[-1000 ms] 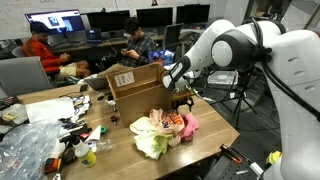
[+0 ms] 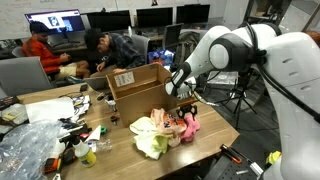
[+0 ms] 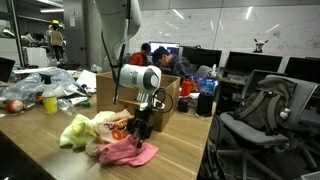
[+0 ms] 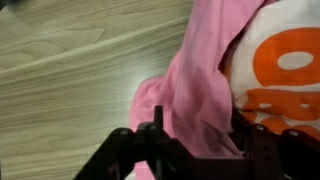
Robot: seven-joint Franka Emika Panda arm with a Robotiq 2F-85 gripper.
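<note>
A pink cloth (image 2: 191, 125) lies at the right end of a small heap of cloths on the wooden table. Next to it are a white cloth with orange print (image 4: 285, 68) and a pale green cloth (image 3: 77, 131). My gripper (image 2: 182, 112) is low over the heap. In the wrist view, a raised fold of the pink cloth (image 4: 196, 85) runs up between the dark fingers. The fingers stand part open around this fold, and whether they press on it is too blurred to tell.
A cardboard box (image 2: 140, 90) stands behind the cloths. A yellow-labelled bottle (image 2: 84, 152) and clear plastic wrapping (image 2: 30, 143) are at the left. Bare table (image 3: 185, 150) lies to the right of the heap. Two people sit beyond the table.
My gripper has come down onto the pink cloth, which now looks bunched up around it. One person in the background has leaned forward.
</note>
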